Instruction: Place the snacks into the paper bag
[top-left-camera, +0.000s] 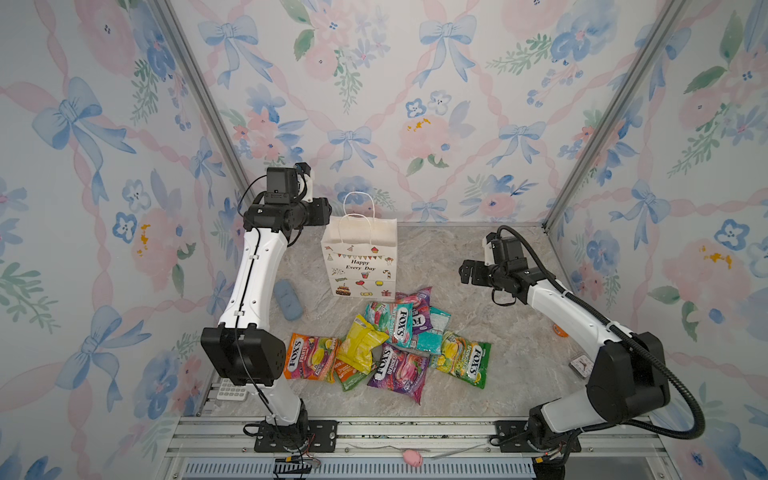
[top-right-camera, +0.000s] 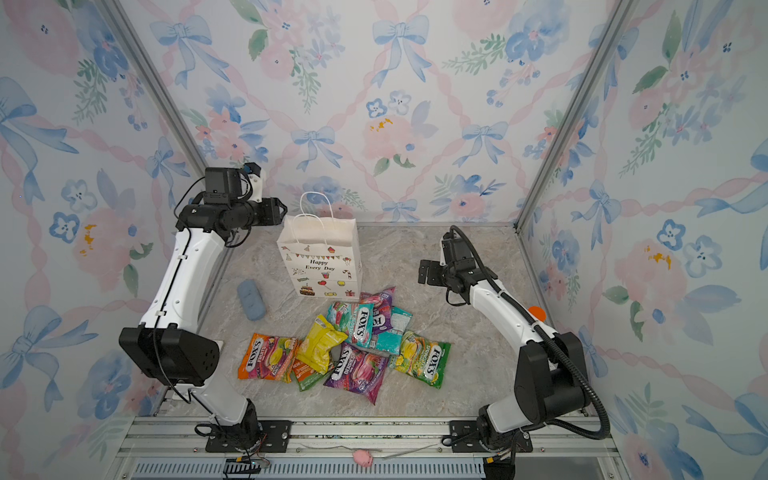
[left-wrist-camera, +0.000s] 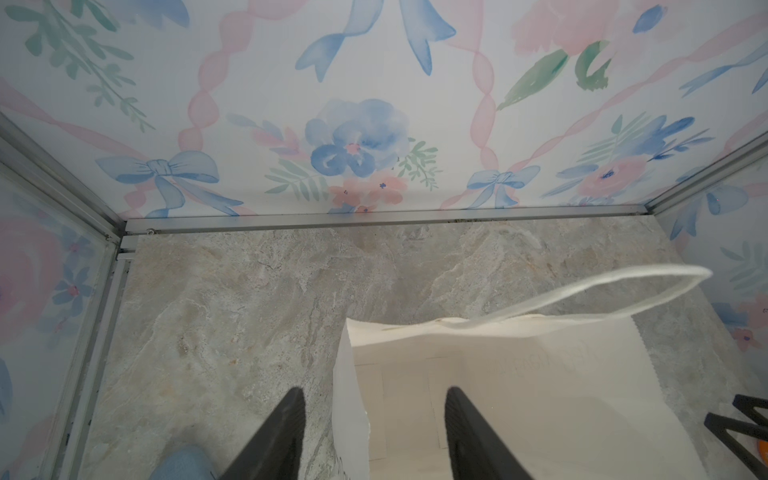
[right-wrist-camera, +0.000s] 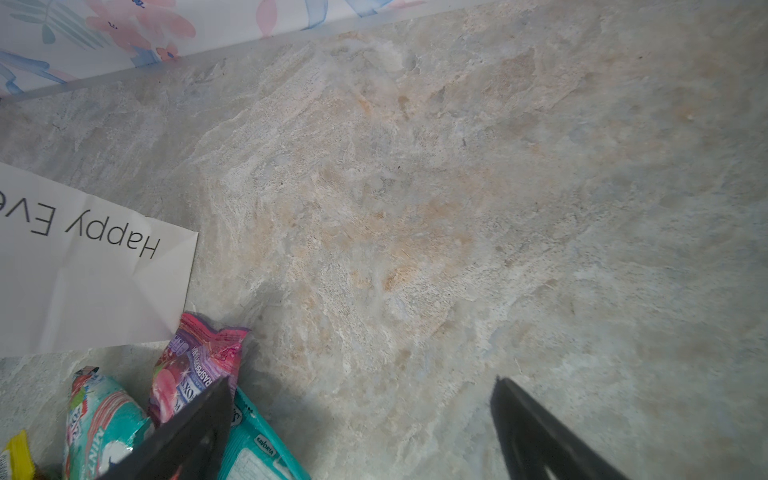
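Observation:
The white paper bag (top-left-camera: 360, 260), printed "Happy Every Day", stands upright near the middle with its handles raised. From the left wrist view, its open mouth (left-wrist-camera: 512, 384) shows pale inner walls. My left gripper is above the bag's left edge, fingers apart and nothing between them. In front of the bag lie several snack packs: orange (top-left-camera: 310, 357), yellow (top-left-camera: 361, 344), teal (top-left-camera: 389, 320), purple (top-left-camera: 400, 372) and green (top-left-camera: 465, 360), some overlapping. Over bare table to the right of the bag, my right gripper is wide open and empty.
A blue-grey case (top-left-camera: 289, 300) rests left of the bag. Something orange (top-right-camera: 536, 313) sits beyond the right arm. Bare tabletop (right-wrist-camera: 416, 240) extends right of the bag, and the patterned wall closes off the back.

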